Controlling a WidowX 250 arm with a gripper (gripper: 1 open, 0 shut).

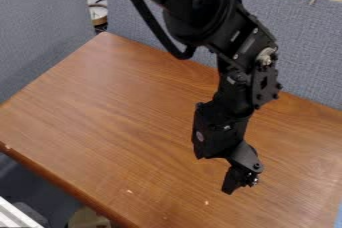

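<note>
My black gripper (241,177) hangs low over the right part of the wooden table, its fingertips angled down close to the surface. I see no object at the fingers. The arm reaches down from the top of the view and hides part of the table behind it. The dark fingers overlap in this view, so how far apart they stand is hard to make out.
Grey padded panels (48,22) border the table at the left and back. The table's left and middle are bare. A white object (16,217) sits off the table at the lower left, past its edge.
</note>
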